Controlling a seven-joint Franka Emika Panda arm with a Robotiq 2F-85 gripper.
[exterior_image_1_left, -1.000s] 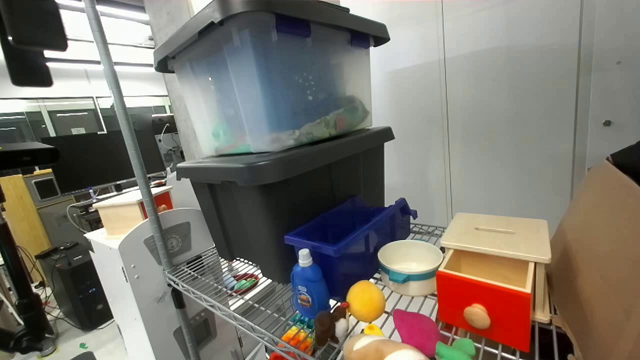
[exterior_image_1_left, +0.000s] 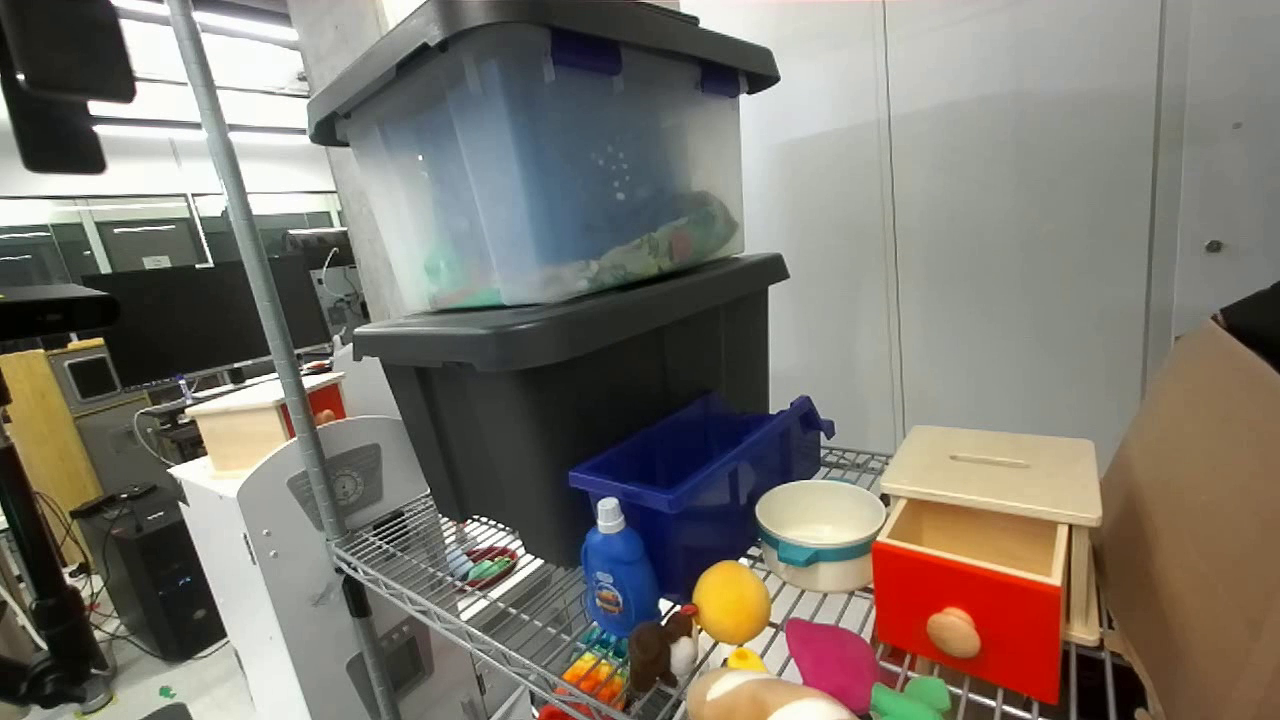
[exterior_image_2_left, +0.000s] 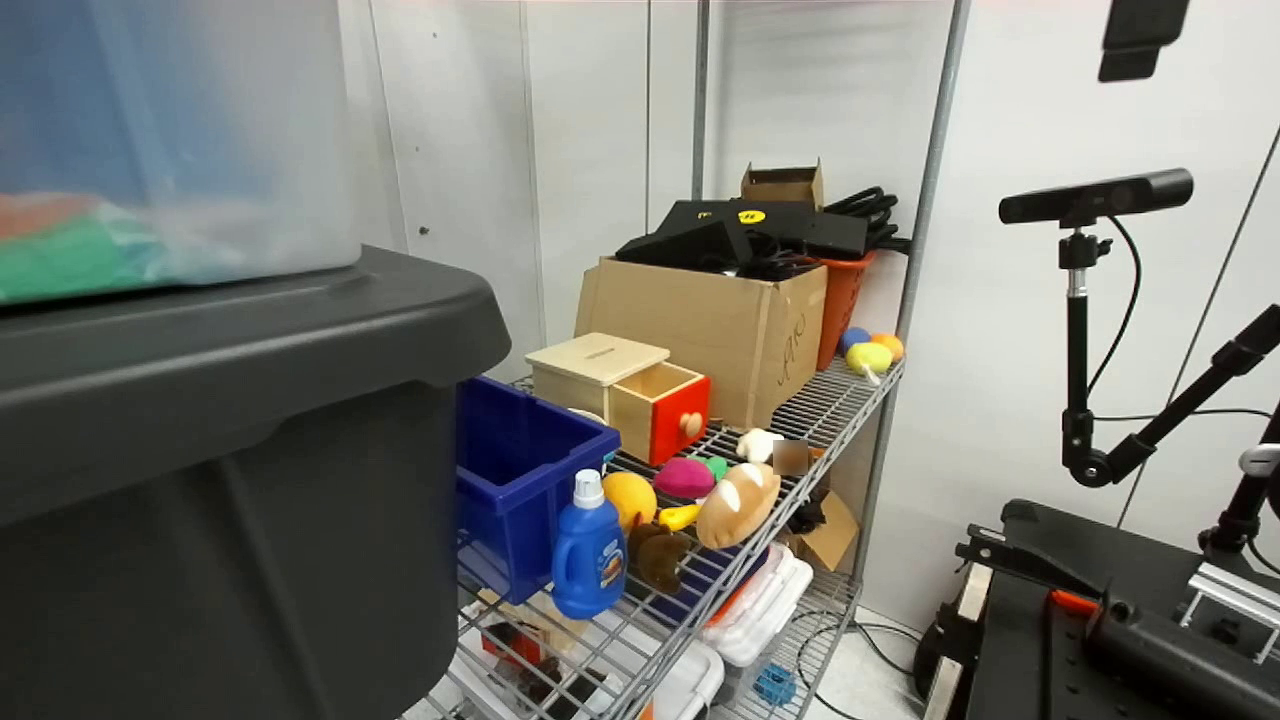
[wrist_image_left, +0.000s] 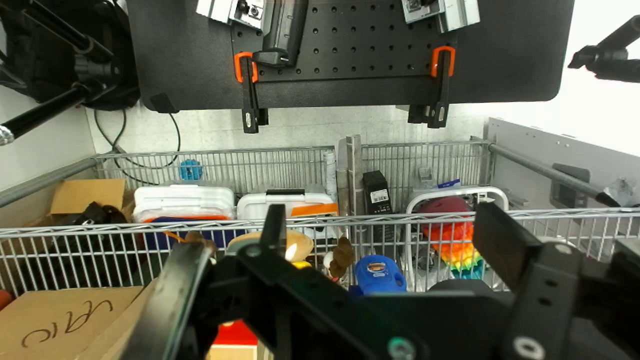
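In the wrist view my gripper is open, its dark fingers wide apart with nothing held between them. It hangs on the shelf's side of the view, and both exterior views show just its tip. A wooden box has its red-fronted drawer (exterior_image_1_left: 954, 624) pulled out and empty. Left of it stand a cream pot (exterior_image_1_left: 819, 528) with a teal band and an empty blue bin (exterior_image_1_left: 684, 480). A blue detergent bottle (exterior_image_2_left: 588, 552) is upright at the bin's near corner. Close by lie an orange ball (exterior_image_1_left: 731, 602), a magenta plush (exterior_image_2_left: 684, 478) and a bread-like plush (exterior_image_2_left: 737, 506).
Stacked storage bins (exterior_image_1_left: 576, 396) rise beside the blue bin. A cardboard box (exterior_image_2_left: 708, 330) bounds the shelf's other side, behind the drawer box. The wire shelf's front rail (wrist_image_left: 180, 227) and a metal post (exterior_image_1_left: 246, 240) are obstacles. Toys crowd the shelf front.
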